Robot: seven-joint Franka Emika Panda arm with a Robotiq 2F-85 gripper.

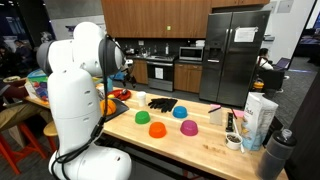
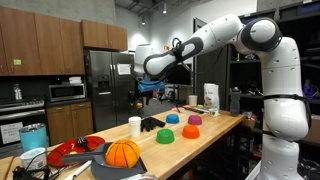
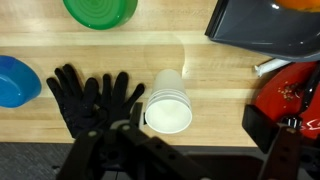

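My gripper hangs above the table with its fingers wide apart and nothing held between them. Below it in the wrist view stands a white cup (image 3: 168,113), apart from both fingers and nearer the left one. In exterior view 2 the gripper (image 2: 140,103) is in the air over the white cup (image 2: 135,127). The same cup (image 1: 142,98) is upright on the table in exterior view 1, to the right of and below the gripper (image 1: 121,78).
Black gloves (image 3: 90,100) lie left of the cup. Around are a green bowl (image 3: 101,8), a blue bowl (image 3: 15,80), a dark tray (image 3: 258,27) and a red dish (image 3: 290,100). An orange ball (image 2: 123,154) sits near the tray. Bare wood lies between the green bowl and tray.
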